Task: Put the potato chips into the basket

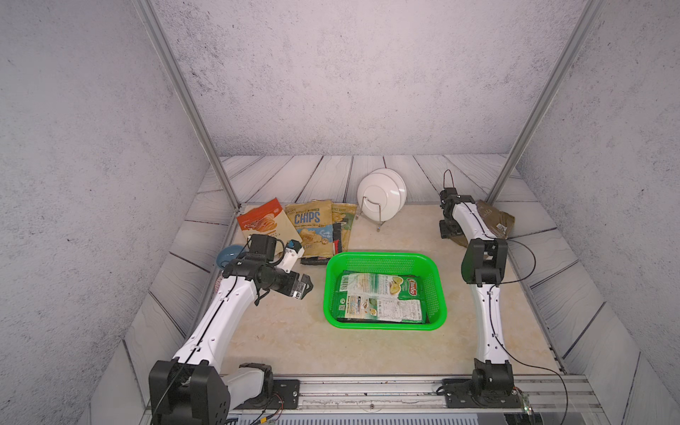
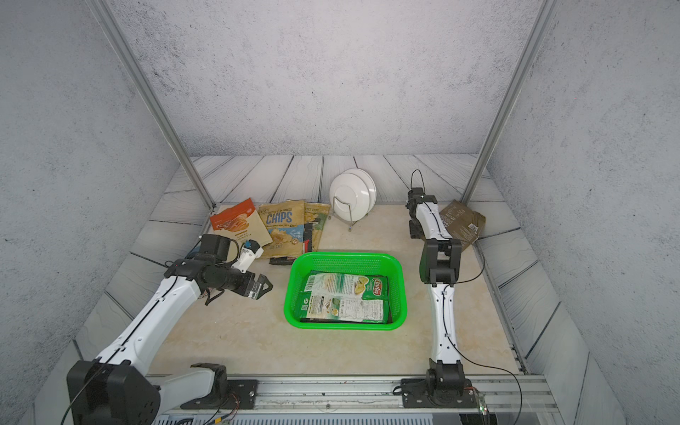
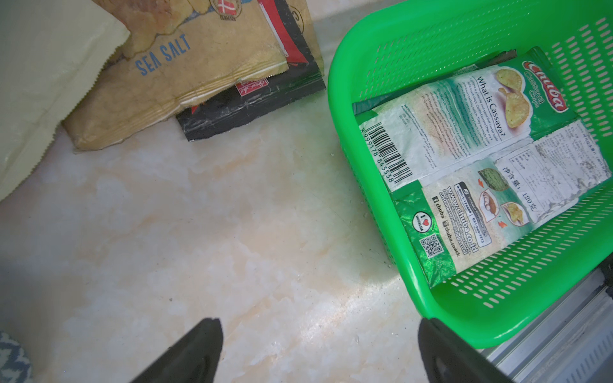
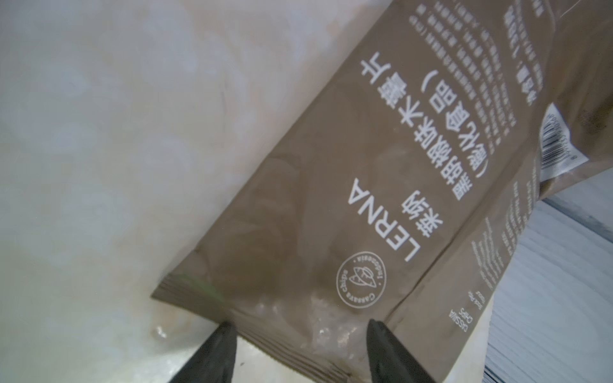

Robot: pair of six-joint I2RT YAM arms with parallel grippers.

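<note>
In the green basket [image 1: 385, 262] lie green-and-white chip packets [image 3: 479, 159]. A brown LERNA cassava chips bag [image 4: 376, 210] lies at the table's right back under my right gripper, whose fingers are at the bag's sealed end; whether they grip it is hard to see. More chip bags, including orange-and-cream [image 1: 265, 219] and tan CHIPS [image 1: 309, 226] ones, lie at the left back. My left gripper is open above the table left of the basket, with nothing between its fingers.
White plates [image 1: 377, 194] stand in a wire rack at the back centre. A blue bowl [image 1: 228, 253] is partly hidden behind the left arm. The table is clear in front of the basket.
</note>
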